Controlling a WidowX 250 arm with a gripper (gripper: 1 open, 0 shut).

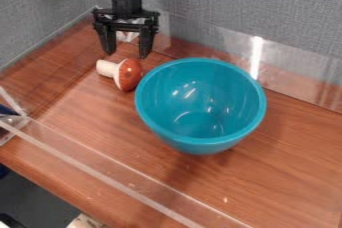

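Note:
My black gripper [127, 34] hangs at the back of the wooden table, fingers open and pointing down, just above and behind a toy mushroom [127, 74] with a red cap and pale stem, lying on its side. A large teal bowl [201, 107] sits right of the mushroom. Nothing shows held between the fingers.
Grey walls [254, 17] bound the table at the back and left. The wooden surface [160, 182] is clear at the front and right. An object partly in view sits at the left edge, too cut off to identify.

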